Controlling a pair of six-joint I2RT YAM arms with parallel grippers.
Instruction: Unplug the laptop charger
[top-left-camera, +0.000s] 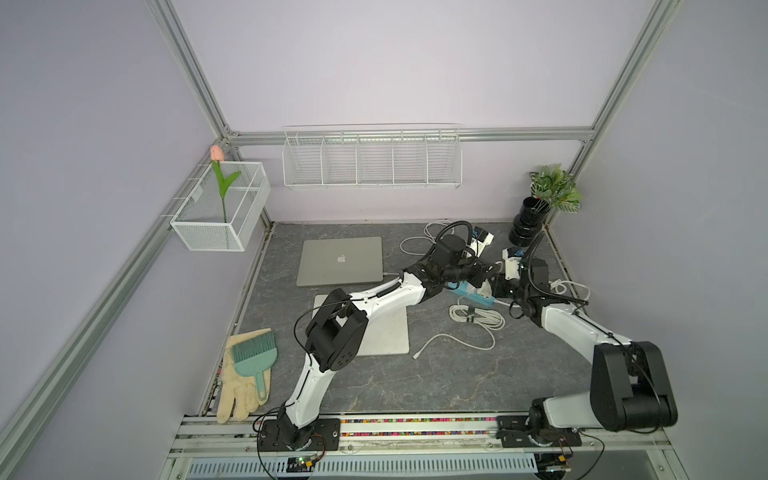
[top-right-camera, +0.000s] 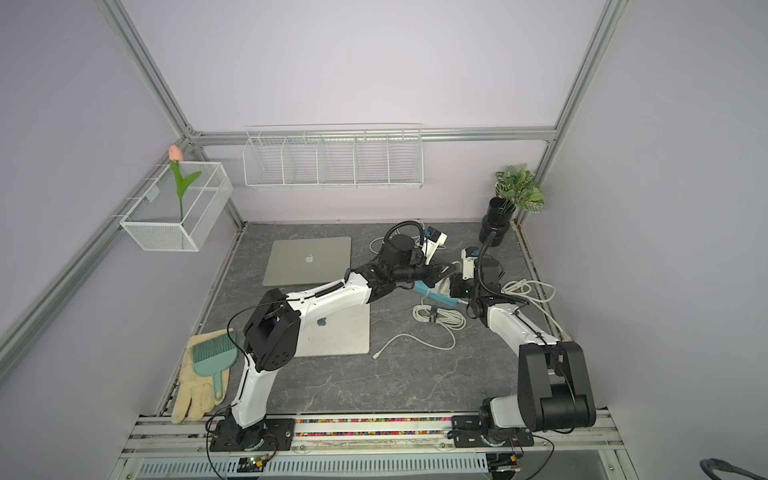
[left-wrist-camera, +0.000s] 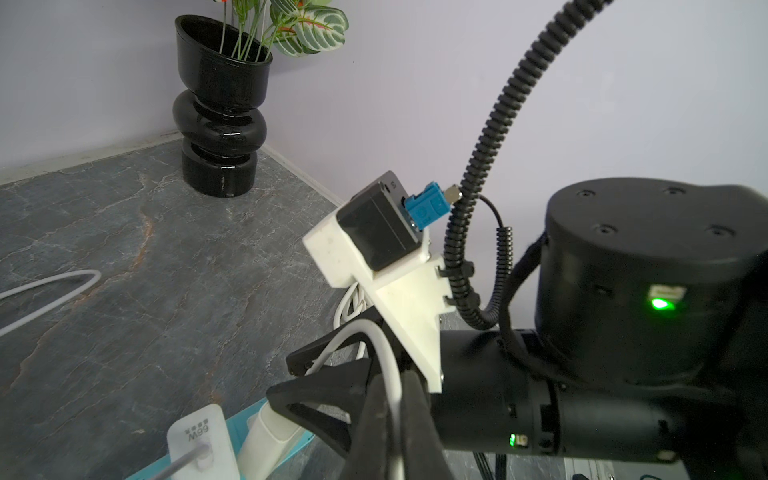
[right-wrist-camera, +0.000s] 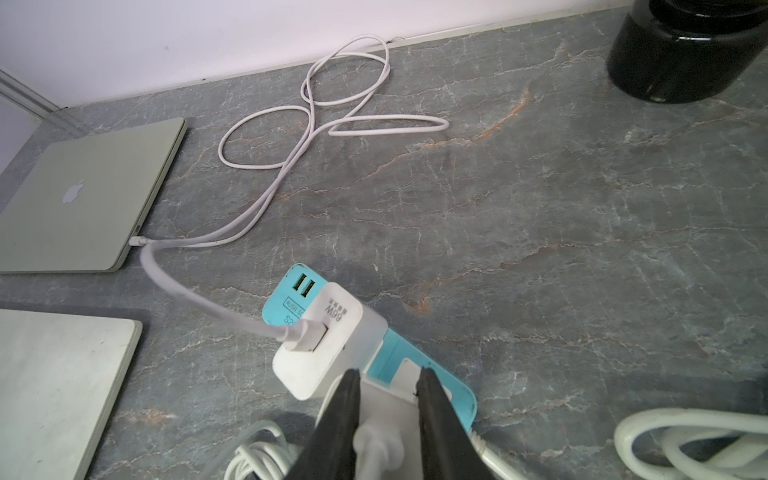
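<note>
The blue power strip (right-wrist-camera: 432, 376) holds a white 66W charger (right-wrist-camera: 336, 344) and a second white adapter (right-wrist-camera: 388, 412) with a cable. My right gripper has its fingers either side of that second adapter; whether they grip it is unclear. In the left wrist view my left gripper is shut, a white cable crossing at its fingers; it is near the right gripper, above the strip. The 66W charger's cable runs toward the grey-green laptop (right-wrist-camera: 88, 192).
A silver laptop (right-wrist-camera: 56, 376) lies at front left. A black vase (right-wrist-camera: 680, 56) with a plant stands at back right. Coiled cables (top-left-camera: 472, 316) lie before the strip. A glove and dustpan (top-left-camera: 252, 368) are at the left.
</note>
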